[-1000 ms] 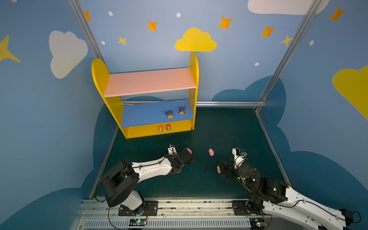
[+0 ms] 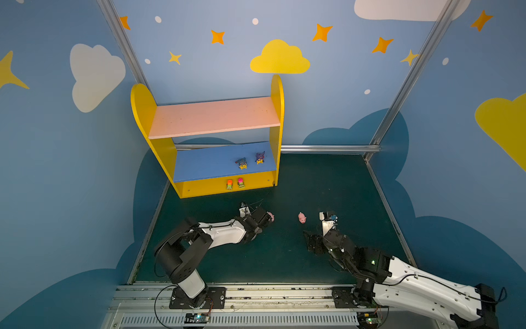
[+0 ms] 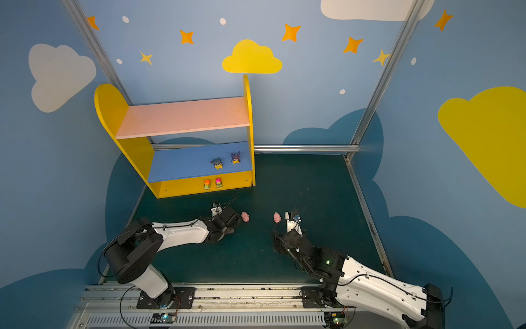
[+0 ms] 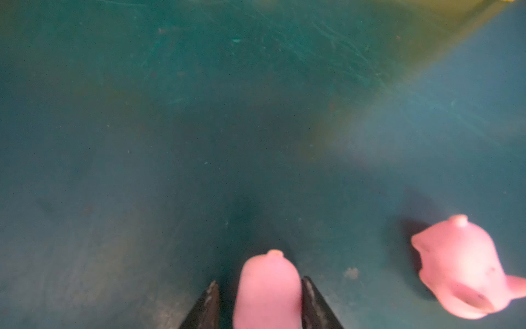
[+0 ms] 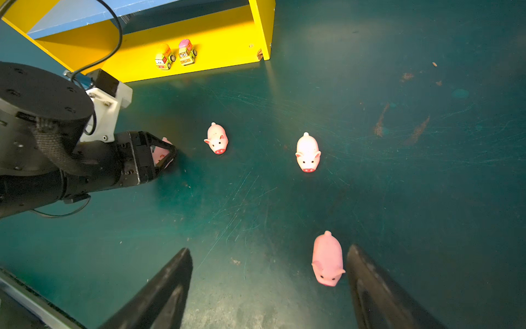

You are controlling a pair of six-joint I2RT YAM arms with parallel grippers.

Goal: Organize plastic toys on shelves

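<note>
My left gripper is low at the floor, part open, its fingers either side of a pink pig (image 4: 265,293); whether they touch it is unclear. A second pig (image 4: 460,266) lies to its right. In the right wrist view, two pigs (image 5: 216,137) (image 5: 308,153) lie mid-floor, and another pig (image 5: 327,257) lies between the fingertips of my open right gripper, near the right one. Two small cars (image 5: 186,52) sit on the yellow bottom shelf (image 5: 224,41); two figures (image 2: 242,163) stand on the blue shelf (image 2: 202,164).
The pink top shelf (image 2: 213,115) is empty. The green floor right of the shelving is clear (image 2: 334,181). Walls enclose the floor on left, back and right.
The right arm has moved leftward over the floor, covering a pig in the top left view. The left arm has shifted slightly, its forearm lowered a little.
</note>
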